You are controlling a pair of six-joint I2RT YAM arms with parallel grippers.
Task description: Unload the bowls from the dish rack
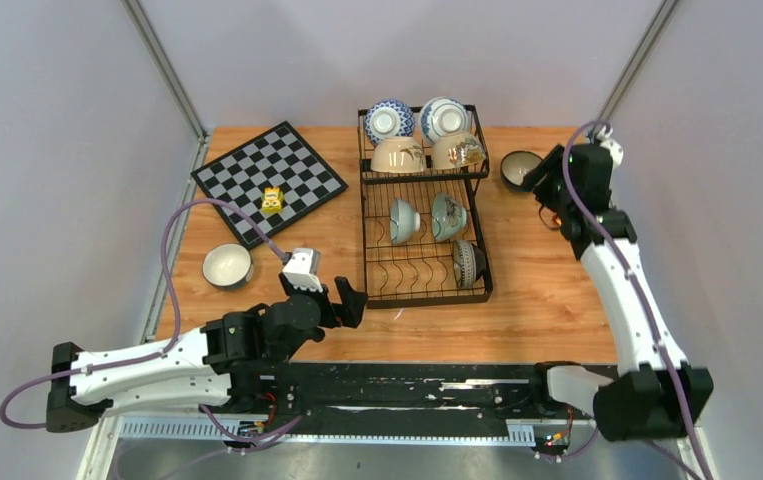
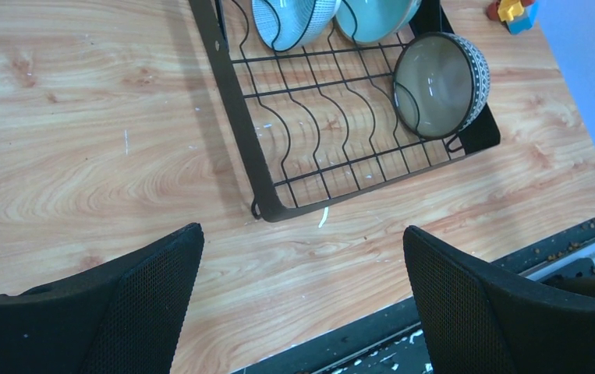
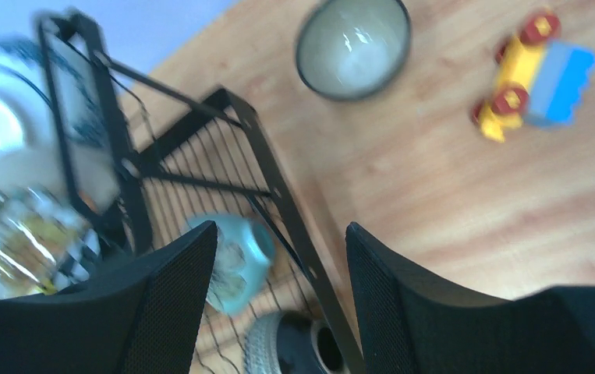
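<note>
On the black dish rack's (image 1: 412, 299) upper tier stand two blue-and-white bowls (image 1: 389, 119) and two cream bowls (image 1: 398, 155). Its lower tier holds two pale blue-green bowls (image 1: 404, 221) and a dark patterned bowl (image 2: 443, 86) at the front right. A grey bowl (image 3: 354, 47) rests on the table right of the rack; a white bowl (image 1: 227, 266) lies at left. My left gripper is open and empty in front of the rack's front left corner. Open and empty too, my right gripper hangs above the table, right of the rack.
A chessboard (image 1: 257, 170) with a small yellow block (image 1: 272, 199) covers the back left. A yellow and blue toy (image 3: 540, 74) sits near the grey bowl, largely hidden from above. Bare table lies right of the rack's lower tier.
</note>
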